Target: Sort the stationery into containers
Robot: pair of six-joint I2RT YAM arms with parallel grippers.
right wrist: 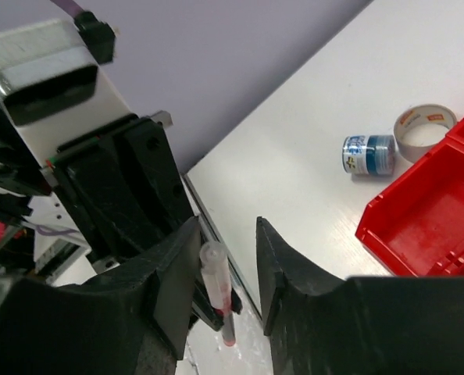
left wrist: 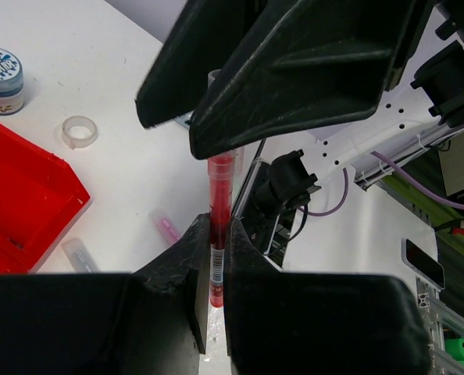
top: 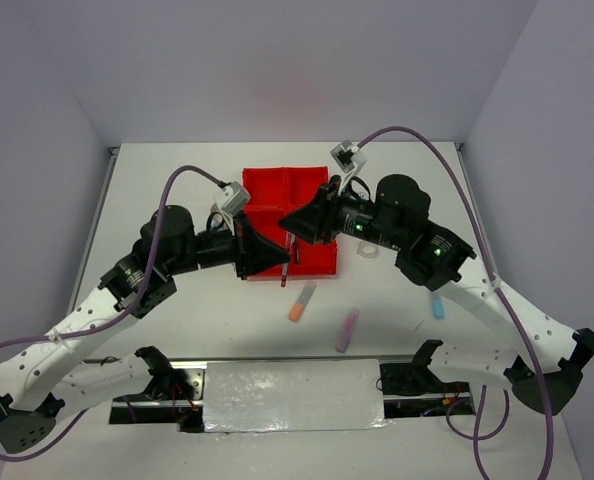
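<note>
A slim red tube with a clear cap [left wrist: 219, 191] stands upright in my left gripper, shut on its lower part. At the tube's capped upper end, my right gripper is part open. In the right wrist view, the cap end [right wrist: 213, 262] shows between its fingers, nearer the left one, with a gap to the other. Beneath both grippers lies the red divided tray [top: 322, 265]. An orange-and-clear tube [top: 302, 301], a pink one [top: 347, 331] and a blue item [top: 437, 306] lie on the white table.
Behind the tray in the right wrist view are a blue-lidded jar [right wrist: 369, 155] and a tape roll [right wrist: 424, 129]. A clear tape ring [left wrist: 79, 132] lies beside the tray. The two grippers are very close together. Open table shows at front left.
</note>
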